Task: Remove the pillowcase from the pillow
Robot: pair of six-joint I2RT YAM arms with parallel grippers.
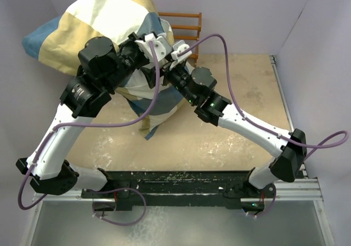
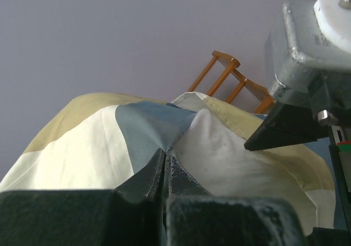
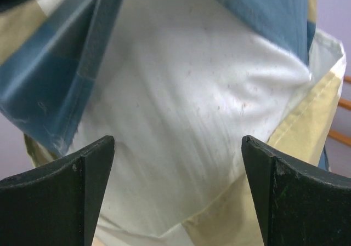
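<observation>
The striped pillowcase, in blue, white and tan, hangs in a bulky mass that spreads to the upper left and down below my grippers. Any bare pillow inside it cannot be made out. My left gripper is shut, and folds of blue and white cloth gather at its fingertips. Close beside it, my right gripper stands open against the hanging cloth. In the right wrist view its two fingers are wide apart, with white fabric in front of them and none visibly pinched.
A wooden rack stands at the back, partly behind the cloth. The tan table is bare on the right and along the front. Grey walls close in both sides.
</observation>
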